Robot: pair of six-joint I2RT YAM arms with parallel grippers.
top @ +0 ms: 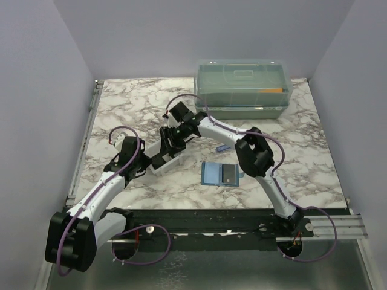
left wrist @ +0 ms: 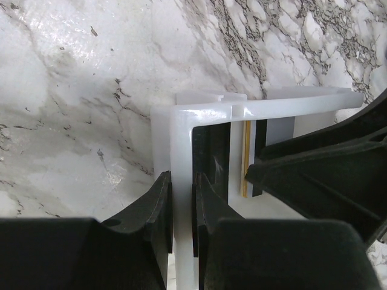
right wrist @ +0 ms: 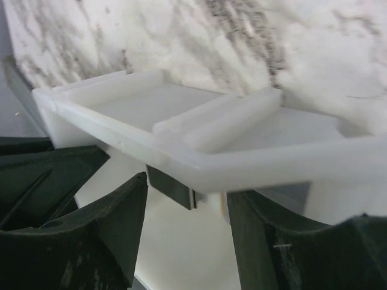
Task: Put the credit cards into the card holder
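Note:
The white card holder (top: 166, 167) lies on the marble table under both grippers. In the left wrist view my left gripper is shut on its white end wall. Dark, grey and yellow-edged cards (left wrist: 247, 157) stand in its slots. My right gripper is open over the holder, its fingers low beside a dark card (right wrist: 169, 184) in the right wrist view; the view is blurred.
A blue and dark tray (top: 211, 173) lies right of the holder, with a small blue object (top: 222, 148) above it. A large clear box (top: 242, 90) stands at the back. The table's right side is clear.

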